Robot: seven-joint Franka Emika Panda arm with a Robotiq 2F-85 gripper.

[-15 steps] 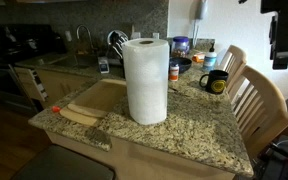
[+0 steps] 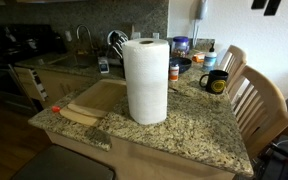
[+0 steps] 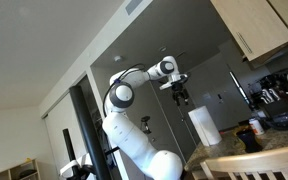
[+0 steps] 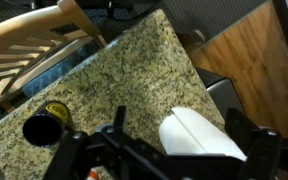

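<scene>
My gripper shows at the bottom of the wrist view, its dark fingers spread apart and no held object visible between them. It is open, high above the counter. Past the fingers, the white paper towel roll (image 4: 199,132) is partly covered by them. In exterior view 1 the roll (image 2: 147,85) stands upright on the granite counter (image 2: 189,130). A black mug (image 2: 215,81) stands to its right. From exterior view 2, the gripper (image 3: 182,97) hangs above and left of the roll (image 3: 204,126).
A beige board (image 2: 97,99) lies left of the roll. Bottles, including a white-labelled one (image 2: 210,59), and a jar (image 2: 181,46) stand behind. Wooden chairs (image 2: 259,105) line the right side. The counter's front right is clear.
The arm has moved up in exterior view 1; only dark finger ends remain at the top edge, where more of the gripper showed before. Roll and mug have not moved.
</scene>
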